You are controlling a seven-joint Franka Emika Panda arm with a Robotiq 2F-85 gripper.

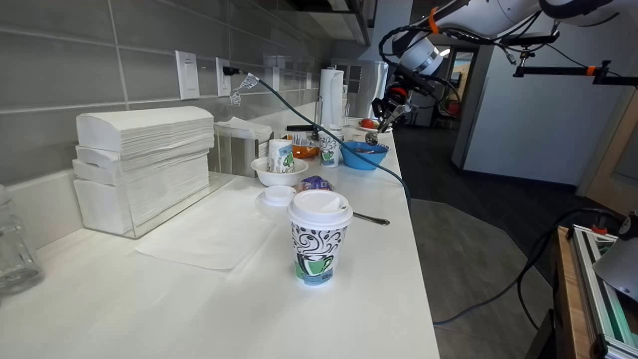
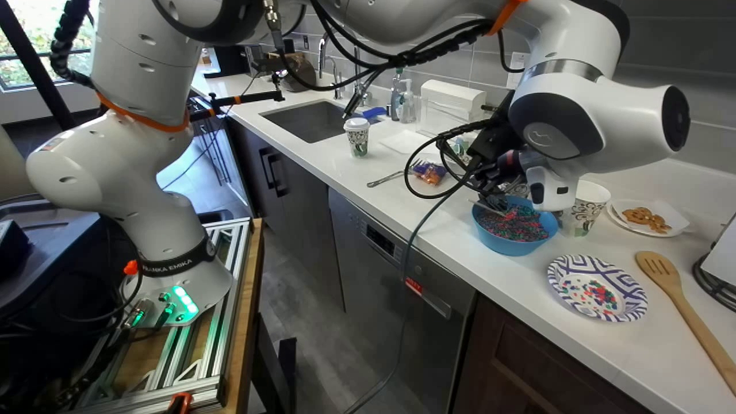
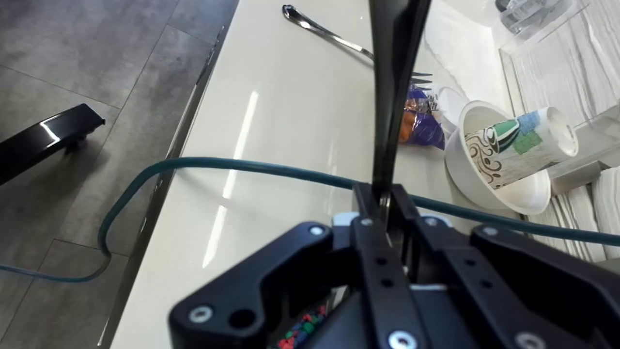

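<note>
My gripper is shut on a dark, shiny spoon, whose long handle [image 3: 396, 87] points up through the wrist view. In exterior view 1 the gripper [image 1: 392, 112] is tilted over the blue bowl [image 1: 365, 158], and the spoon's head [image 1: 371, 138] shows just above the bowl's rim; what it carries is too small to tell. Exterior view 2 shows the blue bowl [image 2: 498, 244] full of small red, green and blue pieces, with the arm partly in front. Similar pieces lie on a patterned plate [image 2: 560, 293] to its right.
A teal cable [image 3: 261, 167] crosses the counter below the gripper. Paper cups [image 2: 586, 207] stand close to the bowl. A fork [image 3: 325, 32], a snack bag [image 3: 419, 125] and a white bowl [image 3: 459, 154] lie nearby. A wooden spatula [image 2: 690, 310] lies past the plate.
</note>
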